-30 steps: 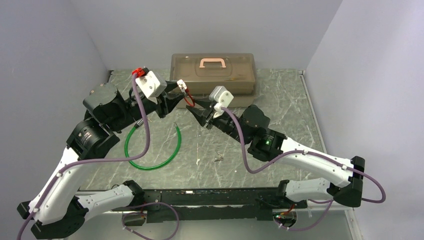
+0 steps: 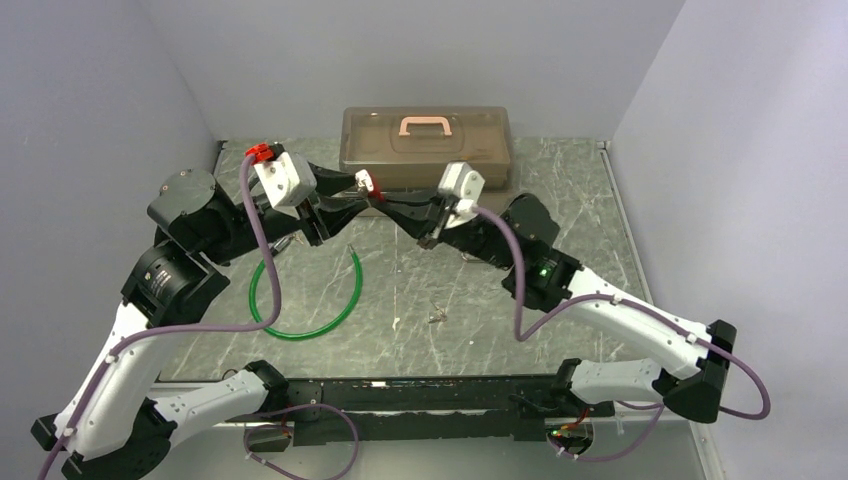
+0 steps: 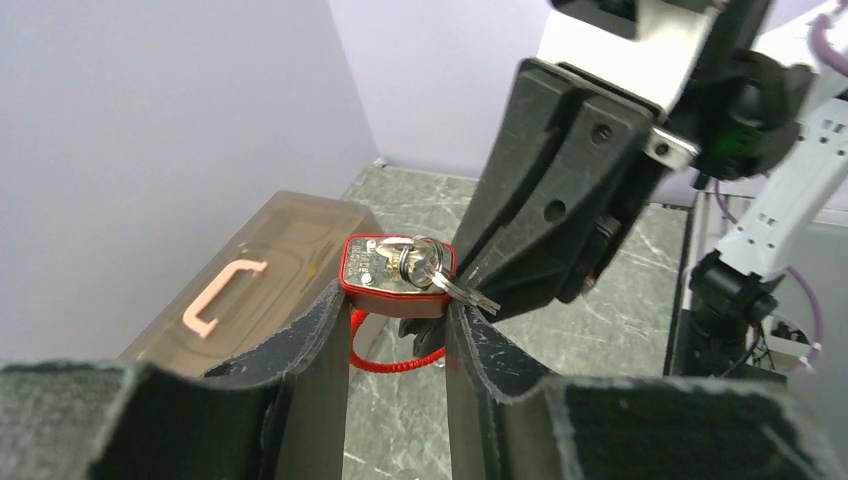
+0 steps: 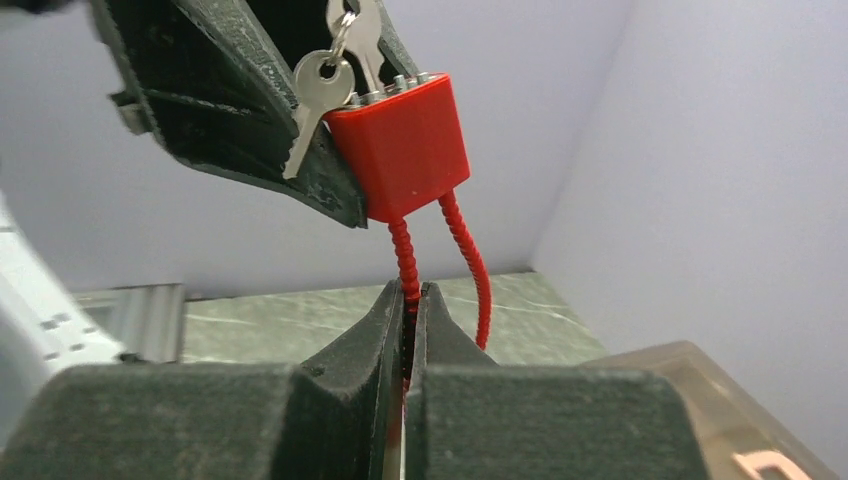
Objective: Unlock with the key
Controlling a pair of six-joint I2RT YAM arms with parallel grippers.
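Observation:
The red padlock [image 4: 405,150] is held up between the two grippers, keys [image 4: 315,95] on a ring at its keyhole side. In the left wrist view my left gripper has its fingertips either side of the padlock's body [image 3: 395,298]; in the top view it [image 2: 355,190] points right. My right gripper is shut on one leg of the red shackle [image 4: 478,280], just below the body; in the top view it [image 2: 380,200] meets the left one from the right.
A translucent toolbox [image 2: 425,150] stands at the back. A green hose [image 2: 315,332] lies on the marble table [image 2: 560,220] at left, and small metal pieces [image 2: 437,316] lie near the middle front. The right part of the table is clear.
My right gripper has risen to the padlock and closed on its shackle, its wrist now further right. The left arm has moved slightly left.

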